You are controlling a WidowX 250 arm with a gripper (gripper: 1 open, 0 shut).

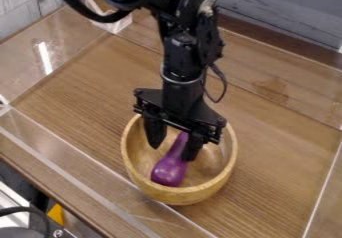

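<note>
A purple eggplant-like object [170,167] lies in a yellow bowl [197,192] near the middle of the camera view. My black gripper [178,135] hangs over and partly inside the bowl, open, its fingers on either side above the upper end of the purple object. Whether they touch it cannot be told.
The wooden table [74,92] is clear to the left and right of the bowl. A white object [114,22] sits at the back left, and a wall edge runs along the back right. Cables show at the lower left.
</note>
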